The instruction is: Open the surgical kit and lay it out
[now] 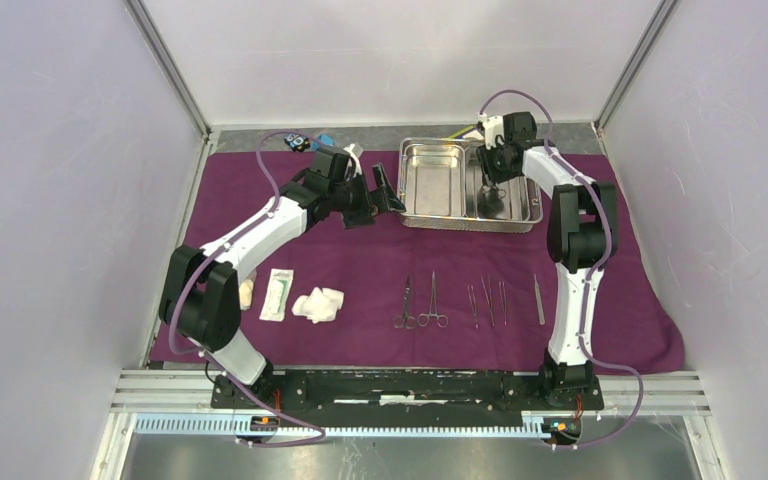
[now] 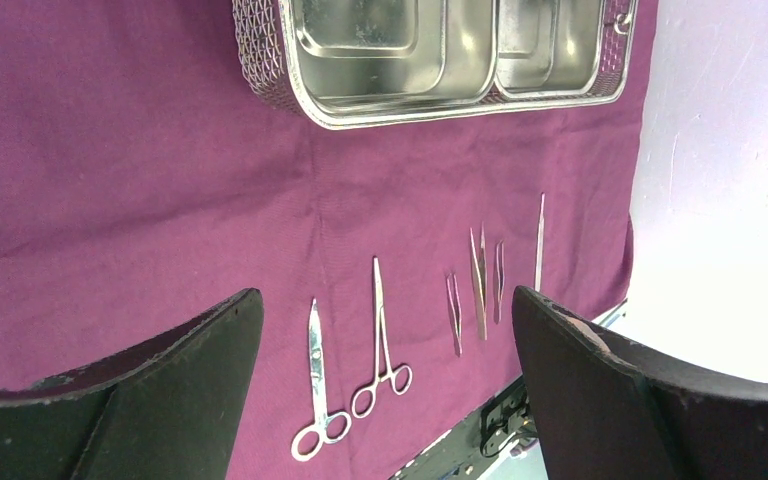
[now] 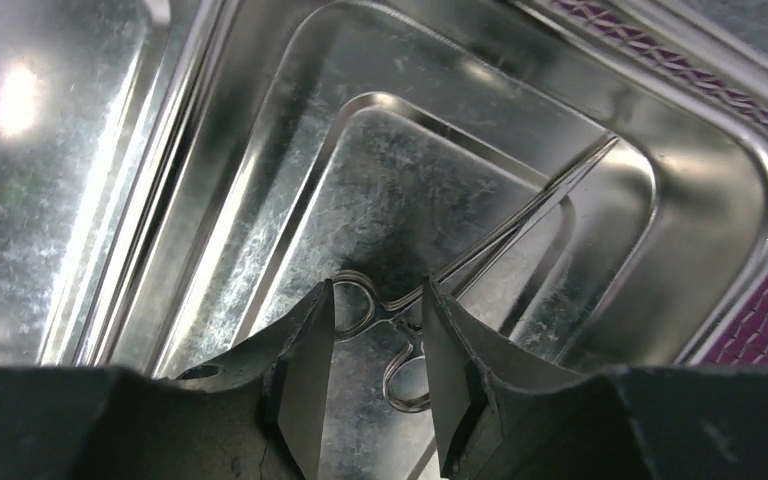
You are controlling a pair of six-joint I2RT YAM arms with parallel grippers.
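A steel kit tray (image 1: 430, 180) with two compartments stands at the back of the purple cloth. In its right compartment lies a ringed clamp (image 3: 505, 230), tips toward a corner; my right gripper is open just over its rings. My left gripper is open and empty beside the tray's left end. Laid out along the front are scissors (image 1: 406, 310), another clamp (image 1: 433, 305), several tweezers (image 1: 490, 300), a slim handle (image 1: 538, 300), a packaged item (image 1: 277, 295) and white gauze (image 1: 316, 305).
The cloth (image 1: 360, 260) is clear between the tray and the laid-out items. Walls bound the workspace at back and sides. Small blue objects (image 1: 325, 140) lie behind the left arm.
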